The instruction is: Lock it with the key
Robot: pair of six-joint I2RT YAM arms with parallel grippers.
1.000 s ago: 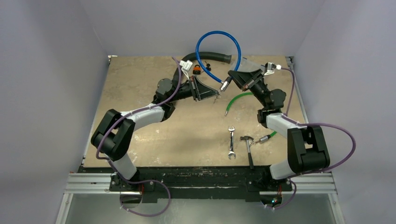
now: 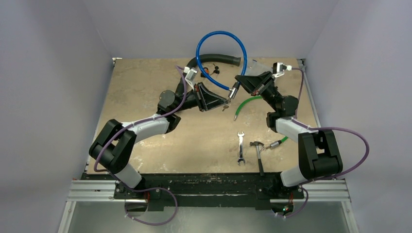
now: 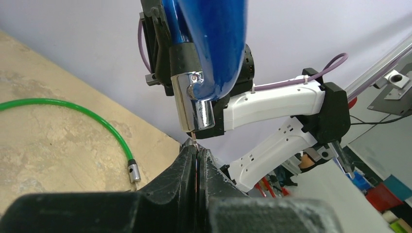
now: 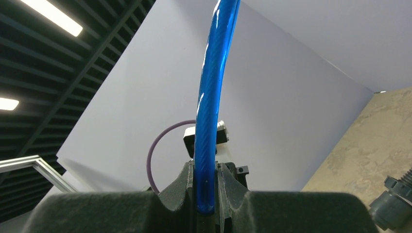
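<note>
A blue cable lock (image 2: 221, 32) hangs in a loop above the table, its chrome lock cylinder (image 3: 194, 104) pointing down towards my left fingertips. My right gripper (image 2: 239, 80) is closed around the lock just above the cylinder; in the right wrist view its fingers (image 4: 180, 189) flank the blue cable (image 4: 208, 121). My left gripper is shut on a thin metal key (image 3: 194, 138), which stands between its tips and the cylinder's lower end. Whether the key's tip is inside the keyhole cannot be told. Another key (image 2: 225, 108) dangles below the left fingertips.
A green cable lock (image 2: 246, 102) lies beneath the grippers. The wrench (image 2: 241, 148) and hammer (image 2: 259, 158) rest nearer the front. A dark hose (image 2: 221, 58) and more keys (image 2: 216, 71) lie at the back. The table's left front is clear.
Over the last second both grippers and the blue lock have shifted slightly left.
</note>
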